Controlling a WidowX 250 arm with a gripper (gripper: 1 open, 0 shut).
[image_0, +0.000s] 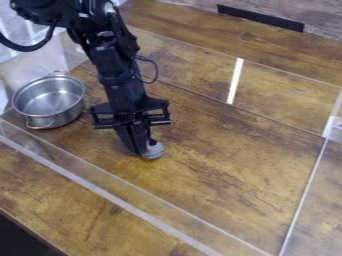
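My black gripper (134, 134) is low over the wooden table (241, 170), at the middle left of the camera view, directly over a small silver spoon-like object (151, 150) whose rounded end shows below the fingers. The gripper covers most of that object, and the pale green part of it is mostly hidden. Whether the fingers are shut on it is hard to tell.
A steel pot (47, 100) stands left of the gripper. The right half of the wooden surface is clear. A white strip (235, 82) lies toward the back right.
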